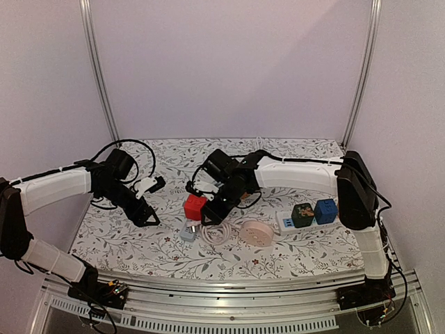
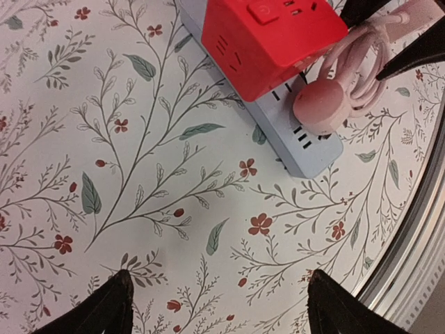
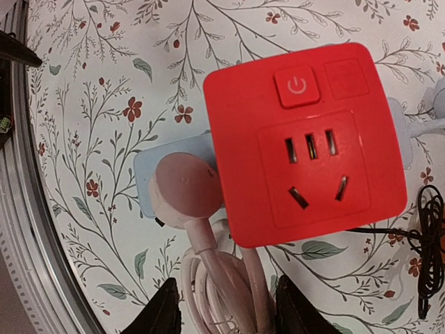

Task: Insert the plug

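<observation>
A pale pink plug [image 3: 184, 184] rests against the end of a grey-white power strip [image 2: 299, 149], beside a red cube socket [image 3: 309, 146] mounted on that strip. Whether its prongs sit fully in the slots cannot be told. Its pink cord [image 3: 222, 278] runs back between the spread fingers of my right gripper, which is open and clear of the plug head. In the left wrist view, the fingers [image 2: 417, 54] of the right gripper show beyond the plug. My left gripper [image 1: 151, 202] is open over bare cloth, left of the strip, with nothing between its fingers.
Coiled cord [image 1: 217, 234] and a round pink block [image 1: 256, 234] lie right of the strip. Another strip with a dark green cube [image 1: 302, 215] and a blue cube [image 1: 325, 211] is at the right. The front left of the cloth is free.
</observation>
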